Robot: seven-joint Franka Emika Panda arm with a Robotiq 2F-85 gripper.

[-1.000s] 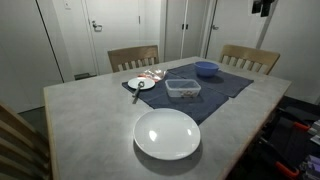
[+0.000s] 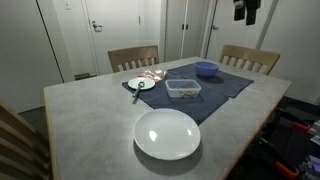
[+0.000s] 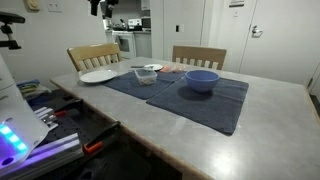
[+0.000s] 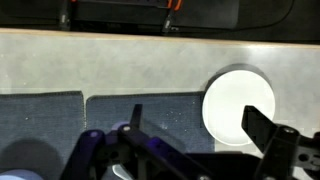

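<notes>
High above the table, my gripper [image 2: 245, 14] hangs at the upper right of exterior view 1, well clear of everything below. Its two fingers stand far apart in the wrist view, open and with nothing held. A large white plate [image 2: 168, 134] lies on the bare tabletop at the near side; the wrist view has this plate [image 4: 236, 100] on the right, partly covered by a finger. A clear plastic container [image 2: 183, 89] sits on the dark mat. Behind it stands a blue bowl [image 2: 207, 69], seen more closely in exterior view 2.
A smaller white plate [image 2: 141, 84] with a dark-handled utensil [image 2: 138, 91] lies left of the container. Dark mats [image 3: 205, 104] cover part of the table. Chairs [image 2: 135, 58] stand around it. The tabletop's left part [image 2: 85, 125] is free.
My gripper has moved left and slightly lower in exterior view 1. The plates, container and bowl have stayed where they were.
</notes>
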